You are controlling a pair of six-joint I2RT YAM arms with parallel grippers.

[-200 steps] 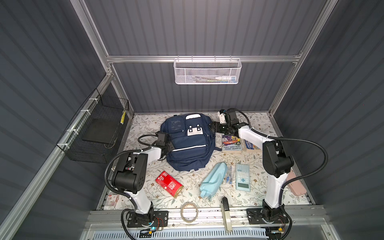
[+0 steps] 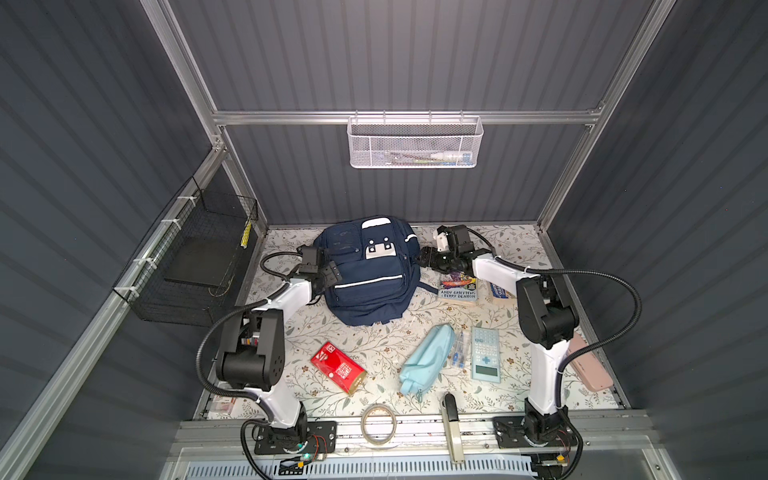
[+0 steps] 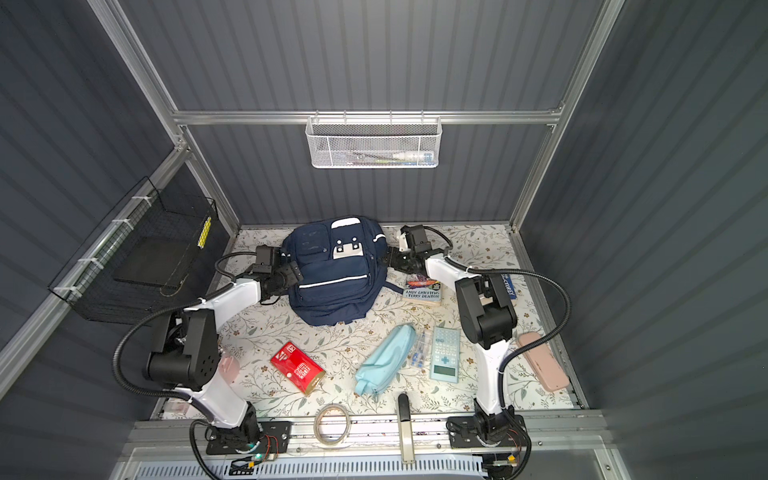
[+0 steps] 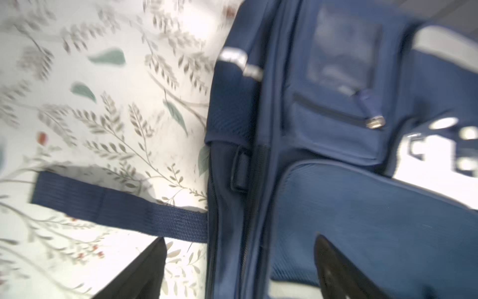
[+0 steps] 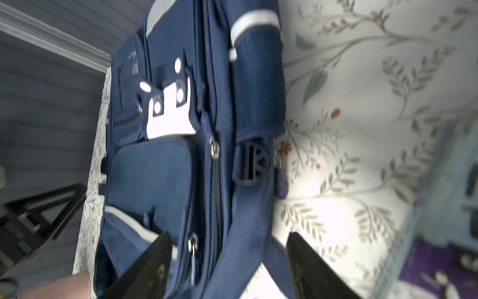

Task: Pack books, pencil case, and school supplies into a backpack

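A navy backpack [image 2: 364, 292] lies flat at the back centre of the table. At its left edge, my left gripper is open, the bag's side and a strap showing between and beyond its fingers. My right gripper stands open along the bag's right side, over a strap and zip. A light-blue pencil case [image 2: 428, 357], a calculator [image 2: 485, 354], clear-packed pens [image 2: 457, 349] and a red pack [image 2: 337, 367] rest in front. A book [image 2: 458, 294] lies under the right arm, with a blue item [image 2: 500, 291] beside it. The pink case [image 2: 590, 364] is at far right.
A black wire basket [image 2: 192, 264] hangs on the left wall and a white mesh basket [image 2: 415, 150] on the back wall. A tape roll [image 2: 378, 424] sits on the front rail. Bare tabletop lies between backpack and red pack.
The backpack has shifted toward the back wall and lately a little left, its near end now farther from the red pack. Both grippers have moved with it along its sides.
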